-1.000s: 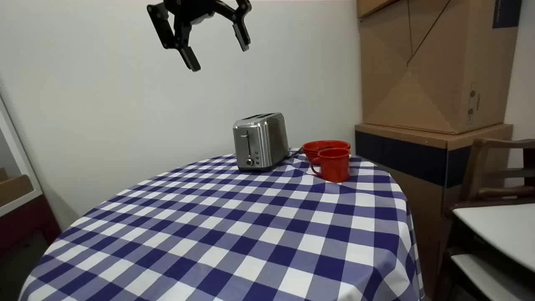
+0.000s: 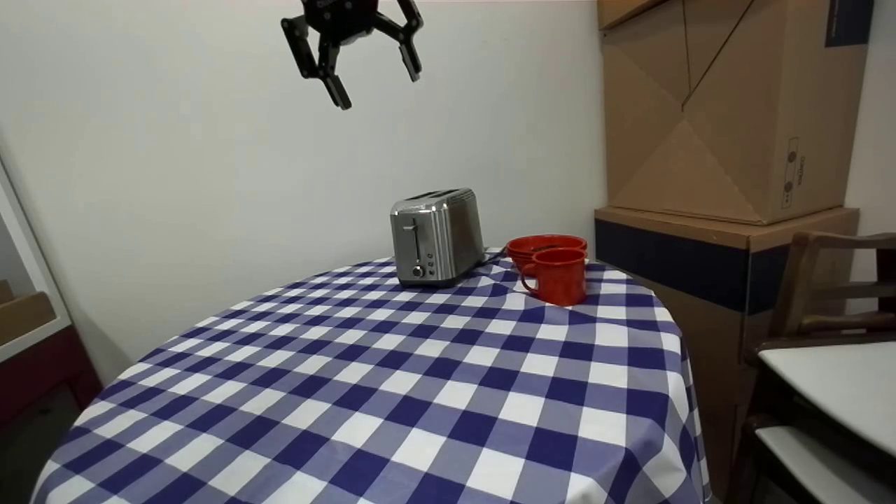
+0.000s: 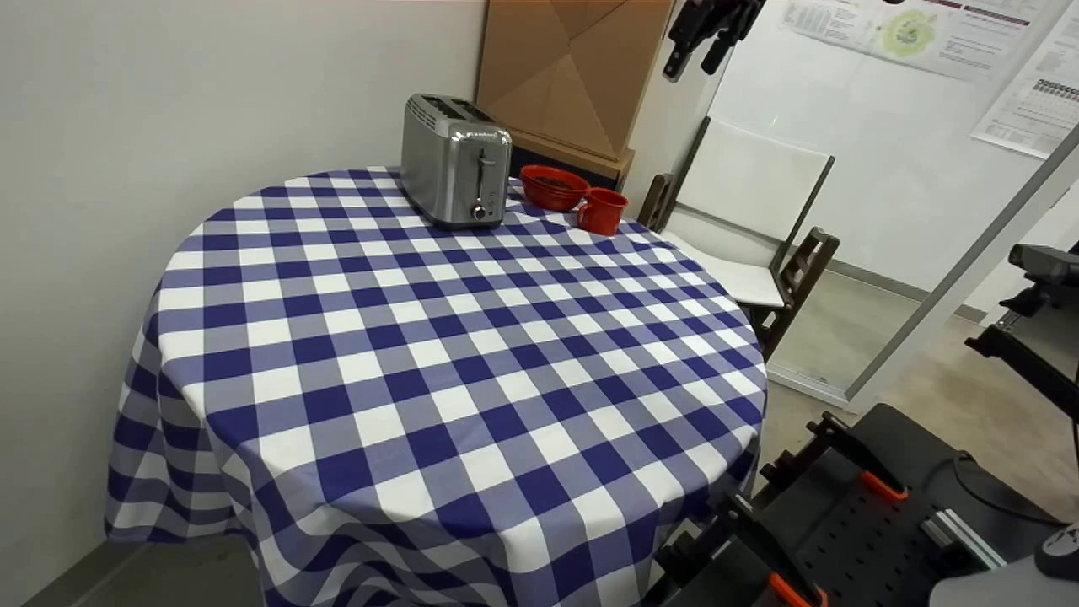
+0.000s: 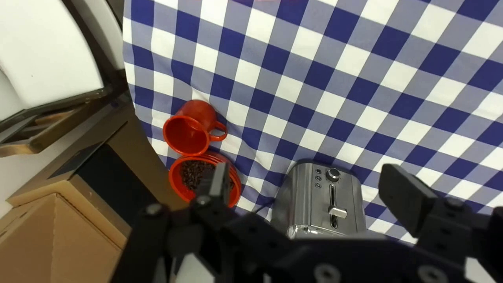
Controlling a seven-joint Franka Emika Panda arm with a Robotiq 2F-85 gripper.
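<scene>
High above the table, my gripper [image 2: 379, 92] is open and empty, its fingers spread wide. In the wrist view the gripper looks down on the tabletop from well above, touching nothing. A silver toaster [image 2: 437, 238] stands upright toward the back of the table, its lever and knob on the near end. To its right sits a red mug [image 2: 560, 277], upright, in front of a red bowl [image 2: 525, 244]. Small dark bits [image 4: 194, 173] lie inside the bowl; one of my fingers hides part of it in the wrist view. The mug [image 4: 185, 133] appears empty.
A blue-and-white checked cloth [image 3: 425, 354] covers the round table, whose front and left stretch is clear. Stacked cardboard boxes [image 2: 697, 126] rise behind the bowl. A white-seated chair [image 3: 743, 222] stands beyond the table's edge. A cord runs by the toaster.
The gripper has moved slightly up and away in exterior view 1, its left fingers shifting rightward. It stays open. Toaster, mug and bowl have not moved.
</scene>
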